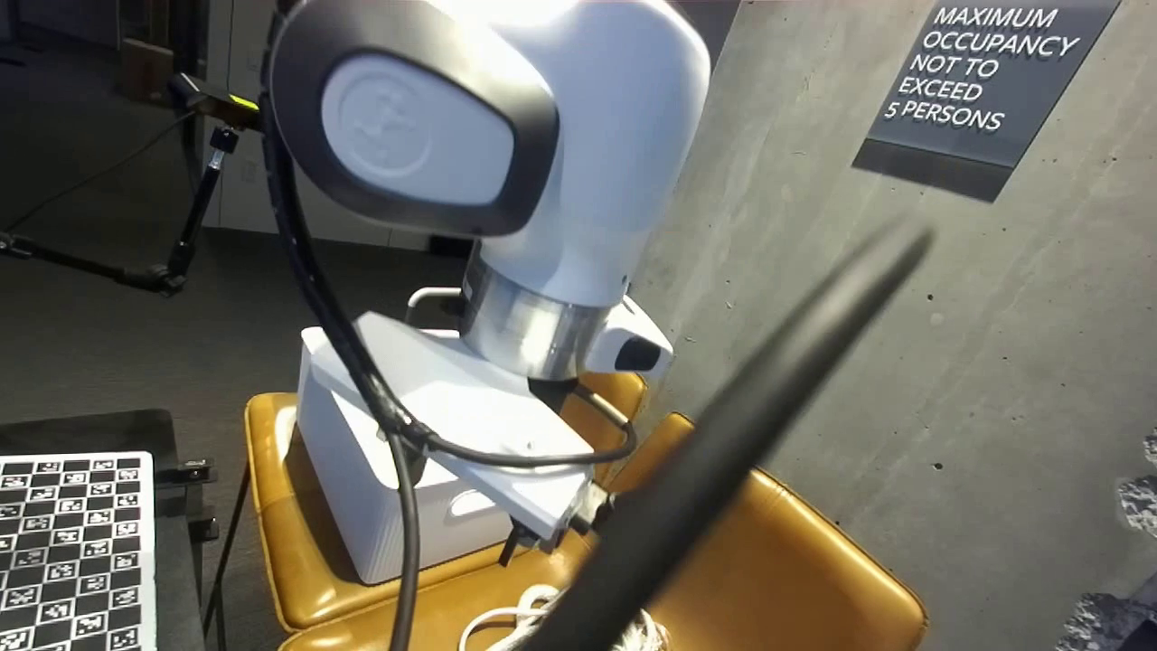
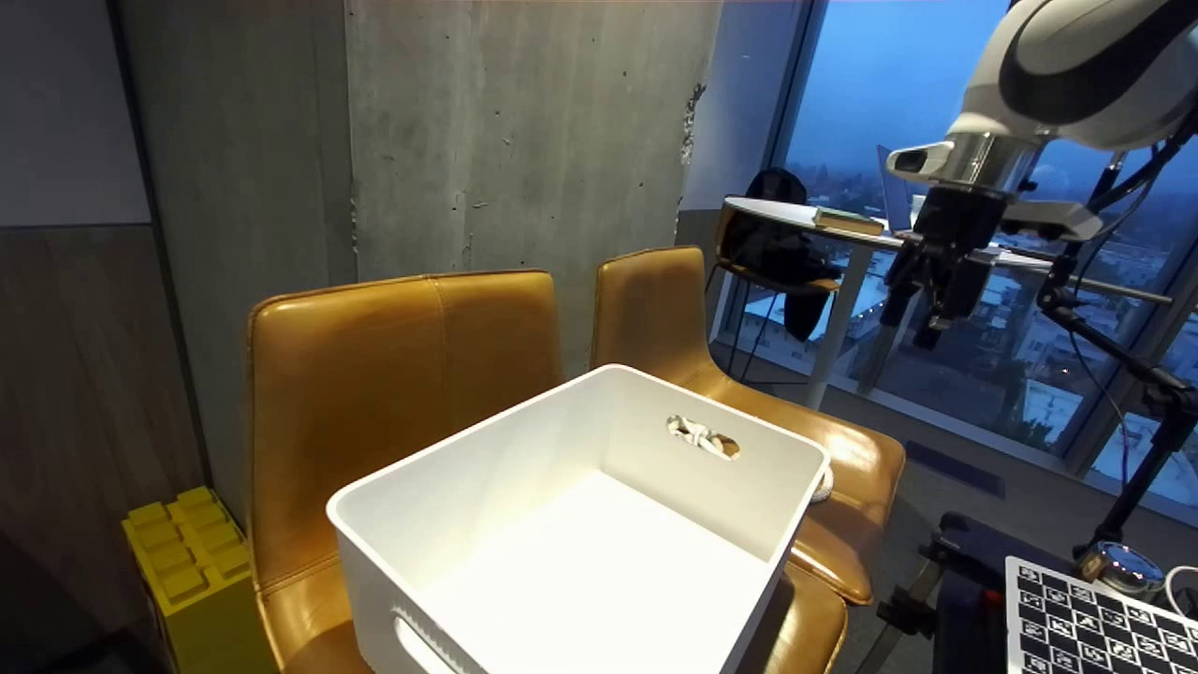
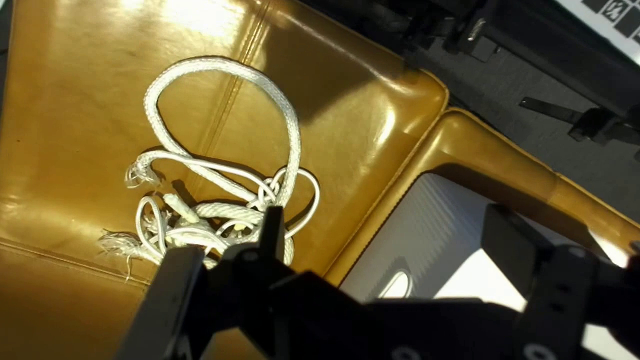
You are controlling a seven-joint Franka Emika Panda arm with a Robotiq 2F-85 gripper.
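Note:
In the wrist view, a loose tangle of white rope (image 3: pixel 222 228) lies on a tan leather chair seat (image 3: pixel 354 150), with one large loop and frayed ends. My gripper is open above it, its dark fingers (image 3: pixel 274 231) spread wide and no object held between them. The nearer finger overlaps the rope's lower part in view. A white bin (image 2: pixel 494 421) stands beside the rope on the adjoining chair; its inside looks empty. In exterior view 2, the gripper (image 2: pixel 912 322) hangs at the right, pointing down.
A blurred black bar or cable (image 1: pixel 748 434) crosses exterior view 1, covering much of the rope. Chair backs (image 2: pixel 393 371) rise beside the bin. A checkered board (image 1: pixel 76 553) sits at the lower right, and a yellow block (image 2: pixel 191 550) stands by the wall at the left.

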